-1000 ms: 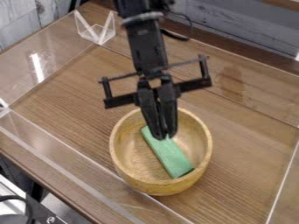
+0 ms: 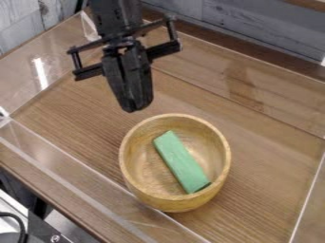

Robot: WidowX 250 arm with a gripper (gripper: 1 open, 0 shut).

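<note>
My gripper [image 2: 133, 100] hangs at the upper left of the view, dark and shut, with nothing visible between its fingers. It is above and to the left of a round wooden bowl [image 2: 143, 192]. A green block [image 2: 181, 158] lies inside the bowl, elongated and tilted toward the lower right.
The light wooden tabletop [image 2: 254, 104] is clear to the right and behind the bowl. A pale raised edge runs along the back and left. A black cable [image 2: 13, 223] lies at the lower left.
My gripper has risen from over the bowl and moved up and to the left. The green block is still in the bowl.
</note>
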